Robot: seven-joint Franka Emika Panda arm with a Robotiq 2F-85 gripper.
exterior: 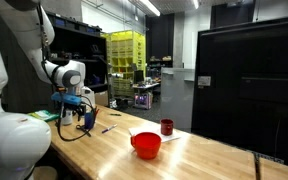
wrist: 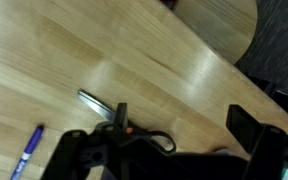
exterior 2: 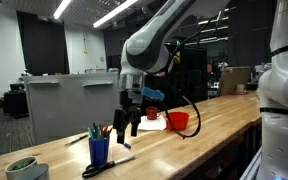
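Note:
My gripper stands open over the wooden table, its two dark fingers far apart in the wrist view and nothing visible between the tips. In exterior view 2 the gripper (exterior 2: 134, 121) hangs just above and to the right of a blue cup (exterior 2: 99, 151) holding pens and tools. Scissors (exterior 2: 109, 167) lie by the foot of that cup. Seen from the wrist, a metal-tipped tool (wrist: 96, 104) with a dark and red handle sits near the left finger, partly hidden. A blue pen (wrist: 27, 151) lies farther left.
A red pot (exterior: 145, 146) and a dark red mug (exterior: 166, 127) stand mid-table, with white paper (exterior: 142, 130) beside them. A round container (exterior 2: 22, 168) is at the near left in exterior view 2. The table's right side (exterior: 209, 160) is largely clear.

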